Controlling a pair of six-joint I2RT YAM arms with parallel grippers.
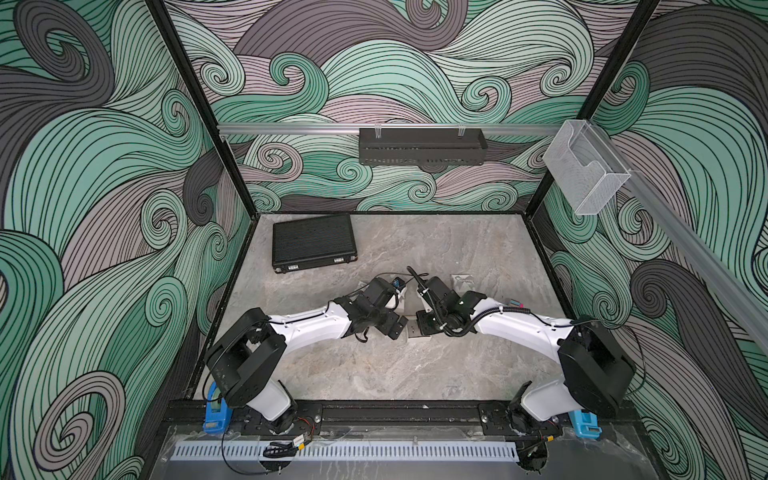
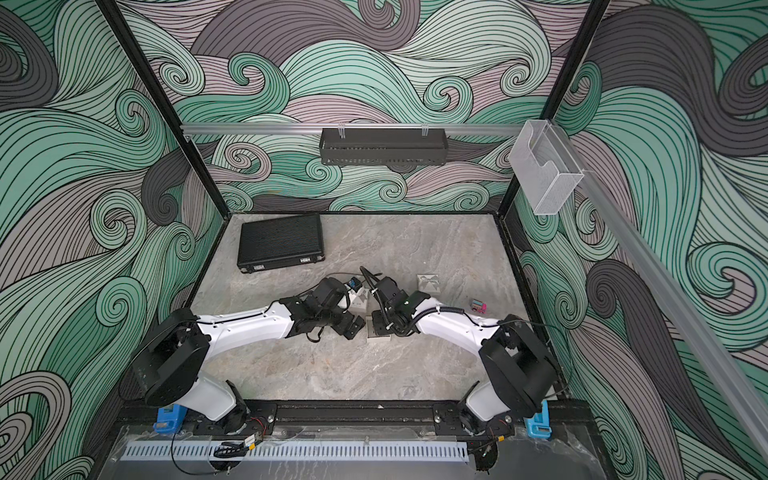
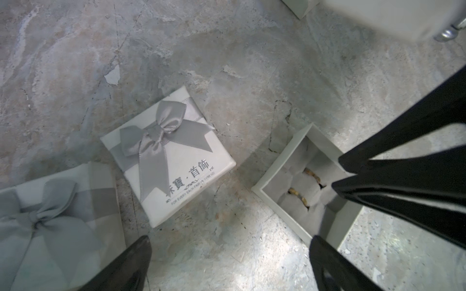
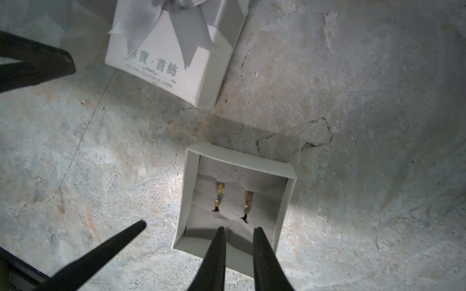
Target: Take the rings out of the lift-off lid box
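The uncovered white box (image 4: pixel 237 156) stands with two gold rings, one on the left (image 4: pixel 218 195) and one on the right (image 4: pixel 248 199), seated in slots of its pale insert. Over the near edge of that box is my right gripper, its fingertips a narrow gap apart with nothing between them and short of the rings. My left gripper is wide open and empty, to the left of the box. A white lid with a grey bow (image 3: pixel 191 157) rests on the table, apart from the box.
A second bow-topped white box (image 3: pixel 104 203) sits close to the lid. Farther off are a black case (image 1: pixel 313 242), a silvery packet (image 2: pixel 428 282) and a small pink item (image 2: pixel 477 305). The front of the table is clear. Both arms' grippers are close together.
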